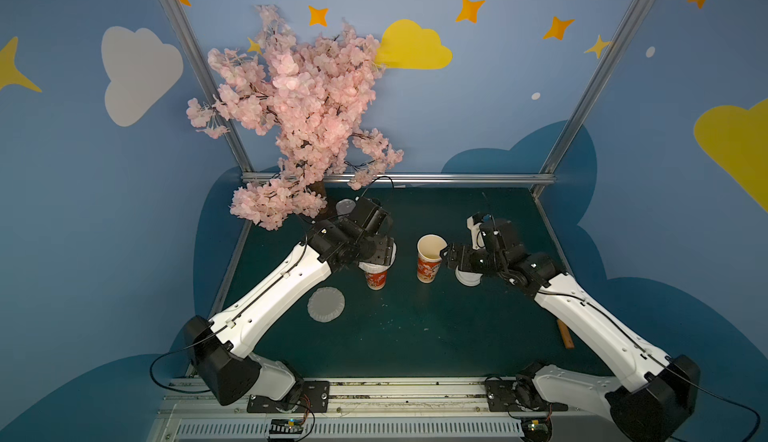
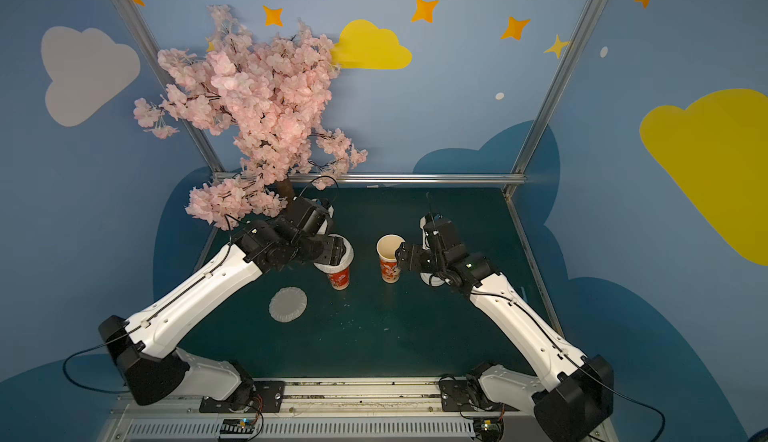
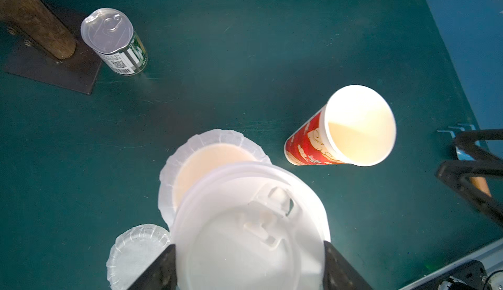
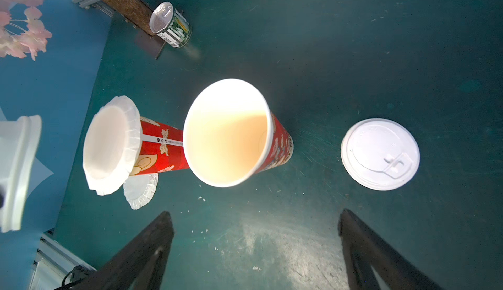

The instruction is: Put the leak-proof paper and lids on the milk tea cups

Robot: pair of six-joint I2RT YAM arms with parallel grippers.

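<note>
A white lid (image 3: 235,227) spans the gap between the fingers of my left gripper, which is shut on it. It hangs above the left red cup, hiding part of that cup in the left wrist view. A crimped leak proof paper (image 4: 131,132) covers that cup's rim, its edge hanging around the outside. Another leak proof paper (image 1: 326,304) lies flat on the table, left of the cup. To the right, the second red cup (image 4: 277,145) stands upright with its mouth uncovered. My right gripper is open and empty beside it.
A second white lid (image 4: 381,153) lies on the table, right of the open cup. Toward the back left are a small can (image 3: 115,43) and the flowering tree (image 1: 304,98). A brown handle (image 1: 565,334) lies near the right edge. The front middle is clear.
</note>
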